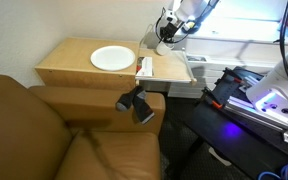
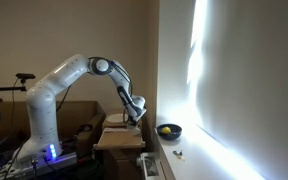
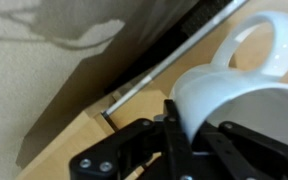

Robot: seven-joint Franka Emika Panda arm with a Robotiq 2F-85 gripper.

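Observation:
A white mug (image 3: 224,88) with a loop handle (image 3: 274,45) fills the right of the wrist view. My gripper (image 1: 168,38) is shut on the mug, near its rim as far as shows; one fingertip is hidden by the white wall. In exterior view 1 the mug (image 1: 165,48) shows small and pale below the fingers, over the back right part of the wooden cabinet top (image 1: 72,58). Whether its base touches the surface cannot be told.
A white plate (image 1: 113,57) lies on the cabinet top, left of the mug. Nearby is a small white and red item (image 1: 144,68). A white drawer or rack (image 1: 210,72) stands to the right. In exterior view 2, a dark bowl (image 2: 169,131) holding something yellow rests on the ledge.

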